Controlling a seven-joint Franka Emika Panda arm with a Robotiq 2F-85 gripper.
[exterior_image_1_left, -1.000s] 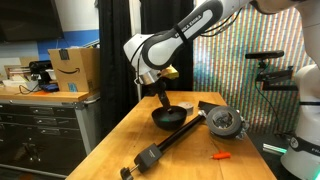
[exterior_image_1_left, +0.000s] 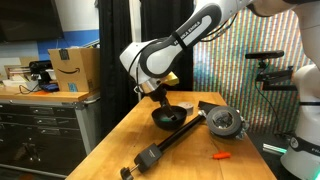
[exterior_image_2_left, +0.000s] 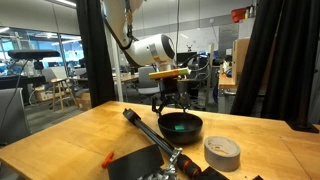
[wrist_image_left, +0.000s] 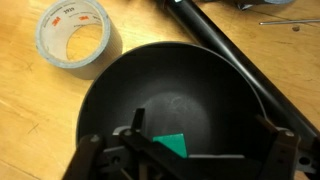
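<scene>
A black bowl (exterior_image_1_left: 172, 125) rests on the wooden table, also plain in exterior view 2 as a dark round bowl (exterior_image_2_left: 182, 130). Inside it lies a small green object (wrist_image_left: 172, 144), partly covered by the gripper in the wrist view. My gripper (exterior_image_2_left: 171, 105) points down over the bowl, its fingers spread apart. Dark fingers enter the wrist view low on both sides, and nothing shows clamped between them. How far the fingertips are from the green object is hard to tell.
A roll of grey tape (wrist_image_left: 104, 44) sits close beside the bowl. Along the bowl's other side runs a long black bar-like object (exterior_image_1_left: 165, 145). An orange-handled tool (exterior_image_2_left: 108, 158) lies nearer the table's edge. Bare table (exterior_image_2_left: 60, 140) spreads out to the left in exterior view 2.
A bit of green now shows in the bowl in exterior view 1, where earlier it was not clearly visible. The arm over the bowl has shifted only slightly; the other objects stay put.
</scene>
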